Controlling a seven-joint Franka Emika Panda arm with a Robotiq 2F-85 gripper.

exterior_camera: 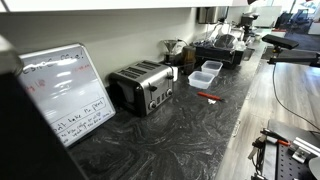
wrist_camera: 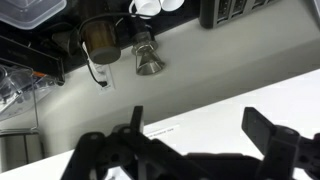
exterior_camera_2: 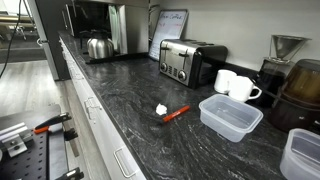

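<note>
In the wrist view my gripper stands open, its two black fingers wide apart and nothing between them. It is high up, well clear of the counter; exterior view 1 shows only a trace of the arm at the top right edge. A long red object [exterior_camera_2: 175,114] lies on the dark counter, with a small white thing [exterior_camera_2: 161,109] close by. Beyond it sit two clear plastic containers, one [exterior_camera_2: 230,116] nearer the red object and another [exterior_camera_2: 303,154] at the right edge.
A silver and black toaster [exterior_camera: 142,87] stands against the wall beside a leaning whiteboard [exterior_camera: 67,92]. White mugs [exterior_camera_2: 242,89] and a coffee grinder [exterior_camera_2: 281,63] line the back. The white cabinet edge [exterior_camera: 110,22] runs overhead. Much counter [exterior_camera: 150,140] in front is bare.
</note>
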